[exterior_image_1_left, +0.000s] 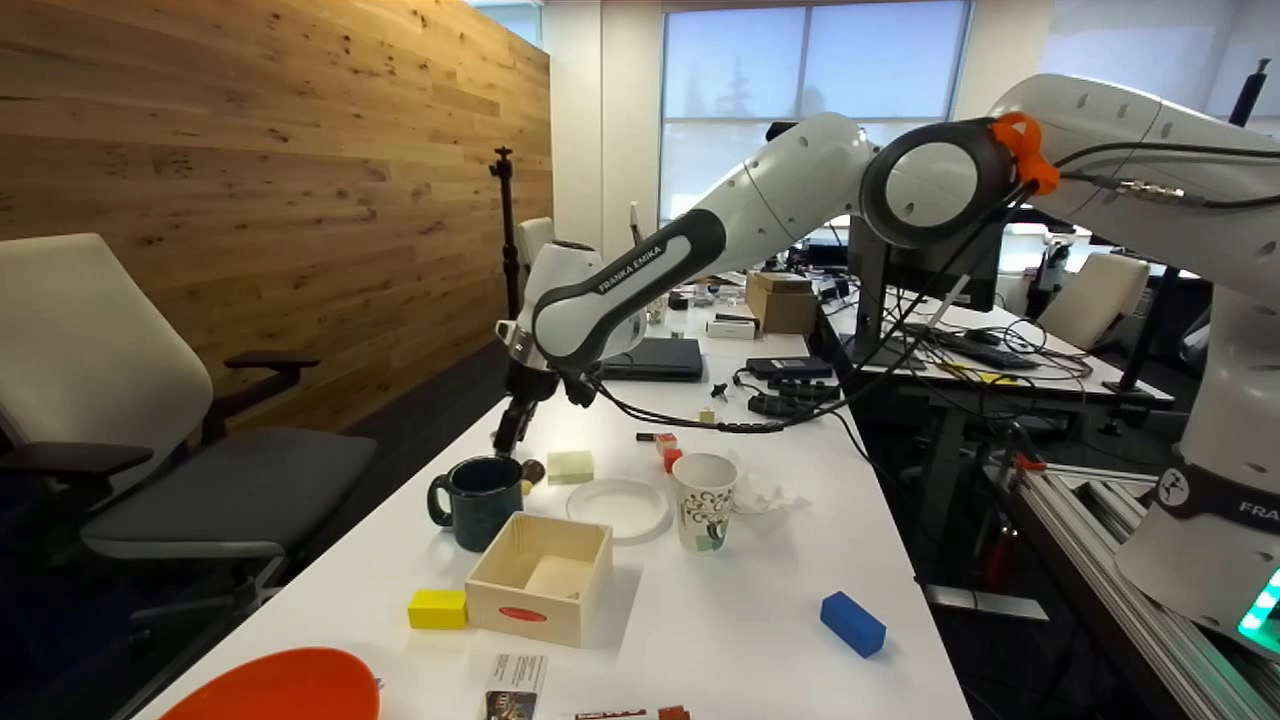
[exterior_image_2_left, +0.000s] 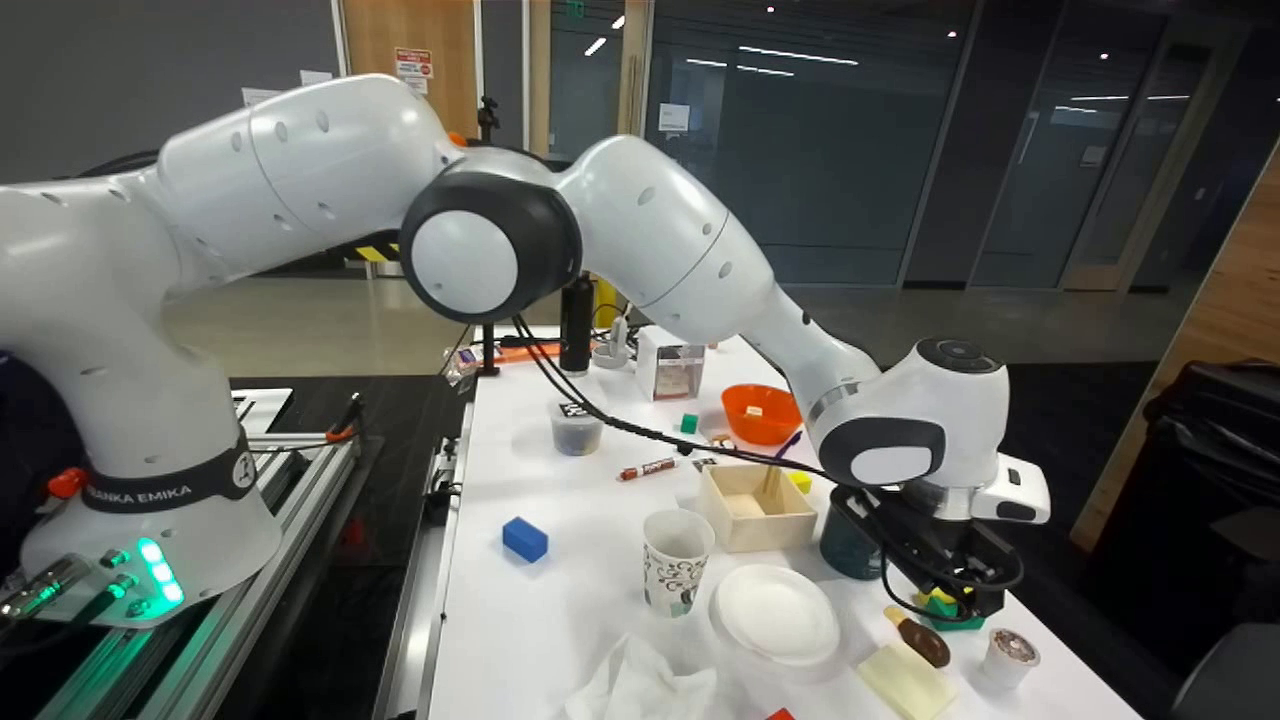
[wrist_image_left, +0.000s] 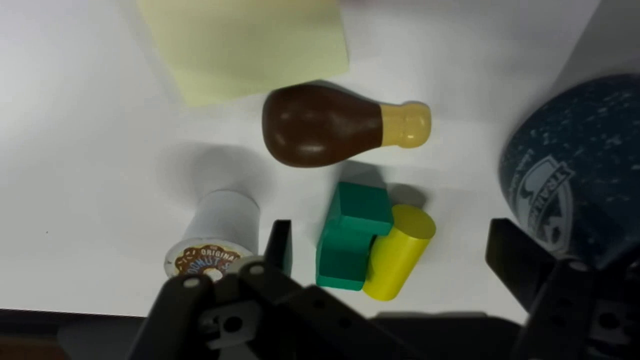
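Note:
Below my open gripper in the wrist view lie a green block (wrist_image_left: 345, 252) and a yellow cylinder (wrist_image_left: 397, 255), side by side and close together, with nothing gripped. One finger (wrist_image_left: 279, 249) is left of the green block; the other is right of the cylinder, by the dark speckled mug (wrist_image_left: 576, 162). A brown bottle-shaped toy (wrist_image_left: 324, 126) with a tan neck rests just beyond them. Left of the fingers is a small white coffee pod (wrist_image_left: 225, 222). In exterior view 1 the gripper (exterior_image_1_left: 510, 442) is low behind the mug, its fingertips partly hidden.
A pale yellow sponge-like square (wrist_image_left: 252, 42) lies past the brown toy. Close by stand a wooden box (exterior_image_1_left: 540, 576), a white plate (exterior_image_1_left: 618, 509) and a patterned paper cup (exterior_image_1_left: 704, 504). A blue block (exterior_image_1_left: 853, 624) sits apart on clear table.

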